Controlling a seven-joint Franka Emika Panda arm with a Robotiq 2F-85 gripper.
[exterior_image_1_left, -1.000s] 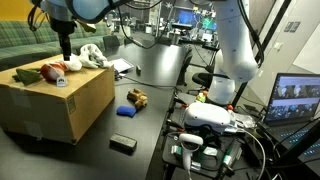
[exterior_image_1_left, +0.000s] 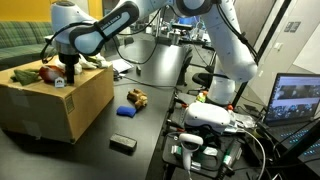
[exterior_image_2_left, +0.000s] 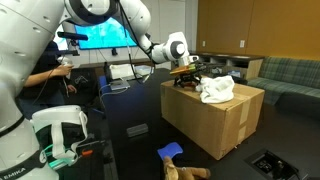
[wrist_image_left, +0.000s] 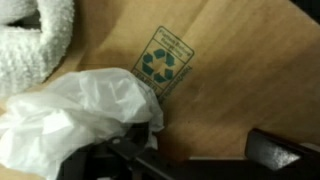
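My gripper is open just over the cardboard box (wrist_image_left: 225, 80), one dark finger (wrist_image_left: 275, 150) standing clear at the right of the wrist view. A crumpled, thin white bag (wrist_image_left: 75, 125) lies against the other finger at lower left; whether it reaches between the fingers cannot be told. Beyond it is a fluffy white towel (wrist_image_left: 35, 45). From the side, the gripper (exterior_image_2_left: 185, 66) is low at the box's left end, beside white cloth (exterior_image_2_left: 217, 90) draped over the edge.
Red and green items (exterior_image_1_left: 45, 73) share the box top (exterior_image_1_left: 22, 93). On the dark floor or table below are a blue object (exterior_image_1_left: 126, 110), a brown toy (exterior_image_1_left: 138, 97) and a black block (exterior_image_1_left: 123, 143). A laptop (exterior_image_1_left: 292, 100) stands far right.
My arm has come down and its gripper now sits low at the box top, near the white bag. About a second ago it was higher.
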